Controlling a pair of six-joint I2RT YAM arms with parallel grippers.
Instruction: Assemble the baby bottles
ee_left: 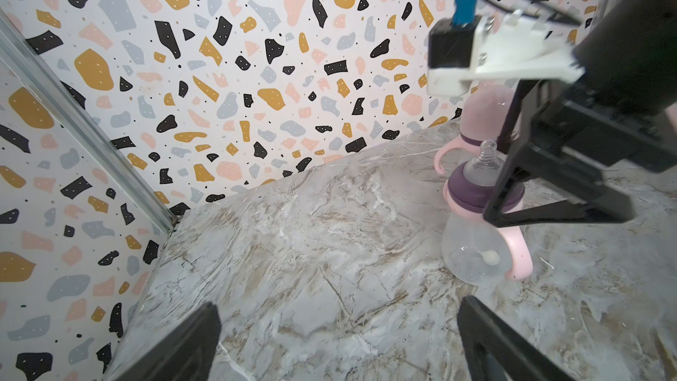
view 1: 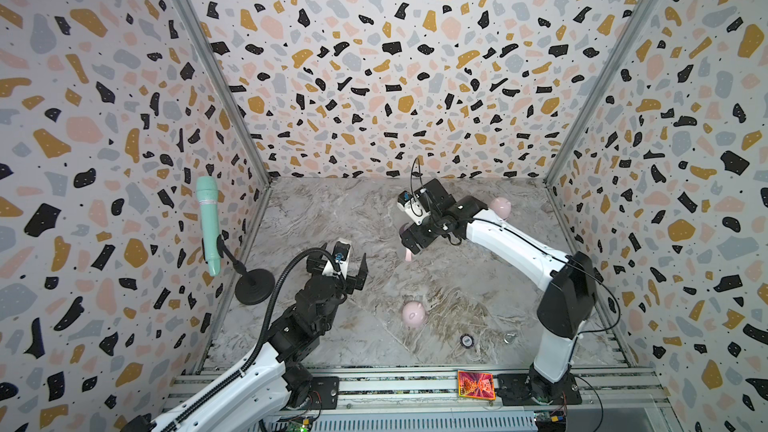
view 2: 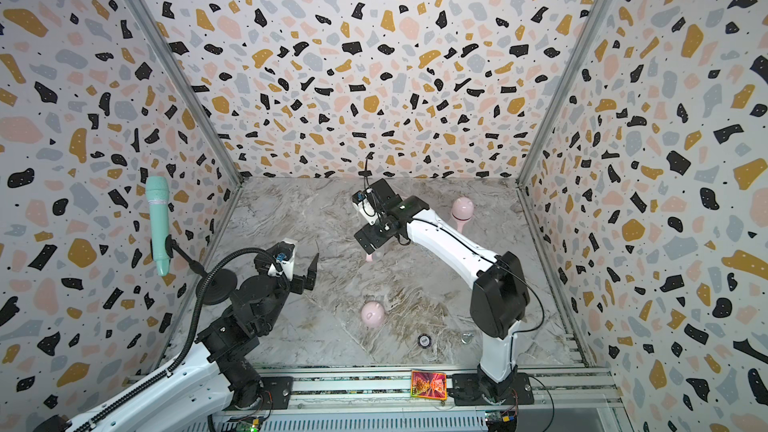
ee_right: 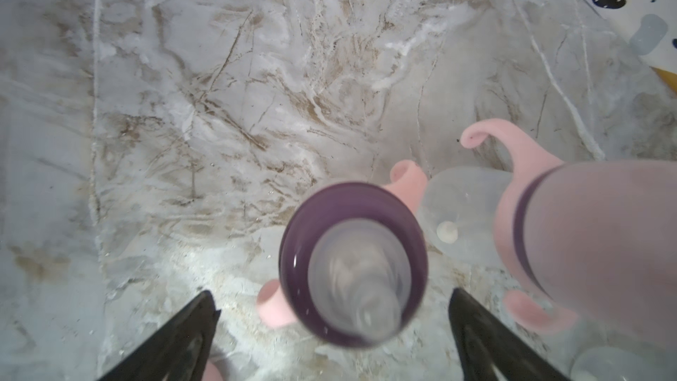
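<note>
My right gripper [view 1: 412, 244] is open above an uncapped bottle with purple ring and teat [ee_right: 352, 275]; in the right wrist view the teat sits between and below its fingertips. The left wrist view shows this bottle [ee_left: 476, 247] upright with pink handles. A pink-capped bottle [ee_left: 486, 109] stands just behind it. Another pink-topped bottle [view 2: 462, 212] stands at the back right. A loose pink cap [view 1: 413, 313] lies at the front middle. My left gripper [view 1: 340, 272] hangs open at the left, apart from the bottles, with nothing between its fingers.
A mint microphone [view 1: 209, 220] on a black stand [view 1: 254, 288] is at the left. A small dark round item [view 1: 466, 341] and a small clear item [view 1: 509, 337] lie at the front right. The back-left table is clear.
</note>
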